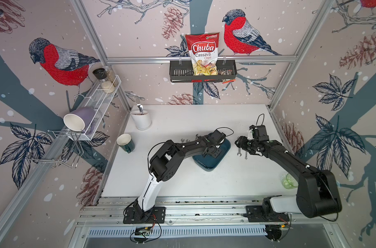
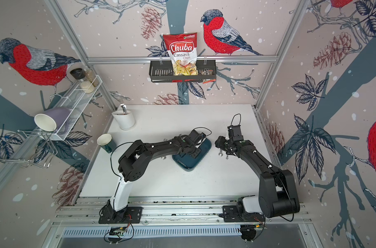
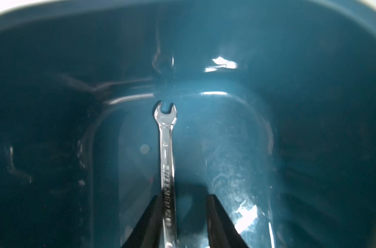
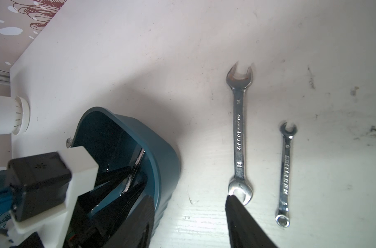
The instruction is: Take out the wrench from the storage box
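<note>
The teal storage box [image 1: 204, 165] sits mid-table. My left gripper is down inside it, open, with the silver wrench [image 3: 166, 157] lying on the box floor between or just beside its left fingertip; whether they touch I cannot tell. My right gripper is open to the right of the box, over the table, where a large wrench [image 4: 238, 136] and a smaller wrench [image 4: 285, 169] lie side by side below it, with nothing held.
A green-white mug [image 1: 126, 144] and a white utensil holder [image 1: 140, 120] stand at the left. More wrenches lie behind the left arm. A green glass [image 1: 287, 181] is at the front right. The table's front middle is clear.
</note>
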